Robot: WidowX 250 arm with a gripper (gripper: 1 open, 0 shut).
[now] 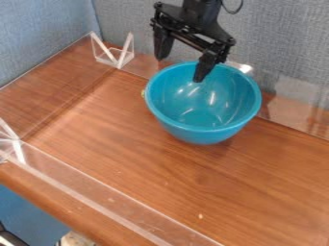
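My black gripper [182,61] hangs over the back of a large turquoise plastic bowl [203,110]. Its two fingers stand wide apart, one at the upper left, the other reaching down toward the bowl's back rim. Nothing shows held between them. The bowl stands upright on the wooden table and looks empty inside. Whether a fingertip touches the rim is unclear.
Clear plastic corner pieces [112,51] stand at the back left and at the left front edge. Clear strips line the table [141,183] edges, with grey padded walls behind. The left and front of the tabletop are clear.
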